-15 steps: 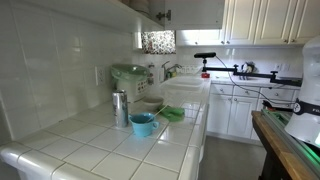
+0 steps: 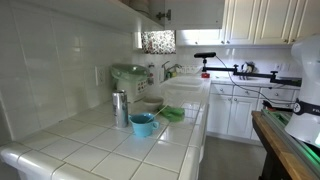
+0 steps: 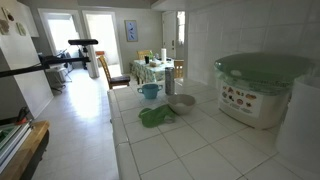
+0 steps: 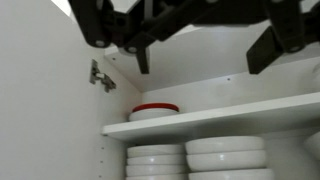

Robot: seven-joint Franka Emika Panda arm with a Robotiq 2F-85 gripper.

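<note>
My gripper reaches in from the top of the wrist view, its dark fingers (image 4: 263,52) spread wide with nothing between them. Beyond it is a white cabinet shelf (image 4: 215,119), below the level of the fingertips in the picture. A white dish with a red rim (image 4: 155,110) rests on that shelf. Stacks of white bowls (image 4: 228,160) stand underneath. On the tiled counter, a light blue cup (image 2: 144,125) sits beside a silver canister (image 2: 120,109), with a pale bowl (image 3: 181,103) and a green cloth (image 3: 157,116) close by. Neither exterior view shows the gripper's fingers clearly.
A white cabinet panel (image 4: 45,100) with a metal hinge (image 4: 101,76) borders the shelf on the left. A white bin with a green top (image 3: 250,92) stands against the wall. The counter's near tiles (image 2: 105,153) are bare.
</note>
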